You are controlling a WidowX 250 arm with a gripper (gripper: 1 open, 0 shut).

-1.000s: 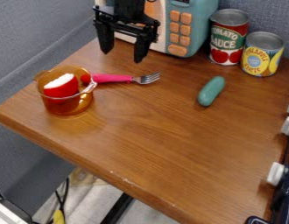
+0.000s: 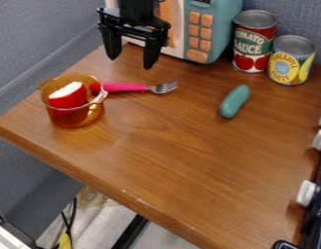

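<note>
My black gripper (image 2: 130,47) hangs at the top left of the view, open, in front of a toy microwave (image 2: 202,34). Below it a fork with a pink handle (image 2: 128,87) lies on the wooden table (image 2: 176,165). An amber pot (image 2: 75,116) at the left holds a red and white object (image 2: 67,94). A green oblong object (image 2: 234,101) lies right of the fork. Nothing shows between my fingers.
A tomato can (image 2: 253,45) and a yellow can (image 2: 291,63) stand at the back right. A dark appliance with white knobs (image 2: 312,214) borders the right edge. The middle and front of the table are clear.
My gripper has shifted slightly to the left and up over the last second. The objects on the table have not moved.
</note>
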